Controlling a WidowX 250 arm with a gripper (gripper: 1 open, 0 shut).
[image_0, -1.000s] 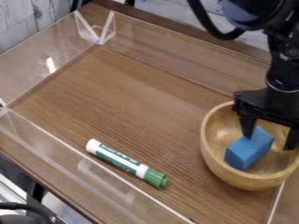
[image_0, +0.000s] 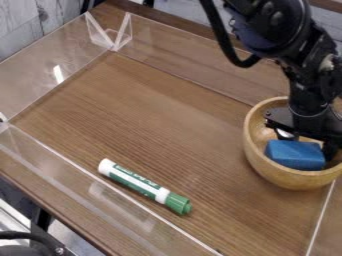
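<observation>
My gripper (image_0: 306, 128) reaches down from the top right into a wooden bowl (image_0: 257, 160) at the right edge of the table. Its fingertips are low inside the bowl, partly hidden beside a blue block (image_0: 291, 154); whether they are open or shut, or touch the block, I cannot tell. A white and green tube (image_0: 144, 186) lies on the table at the front left.
The wooden table (image_0: 134, 110) is largely bare in the middle and back. Clear plastic walls edge it at the left and front, with black cables at the bottom left corner.
The gripper has moved down into the bowl. The bowl has shifted toward the back, and the blue block now lies more level, higher in the view.
</observation>
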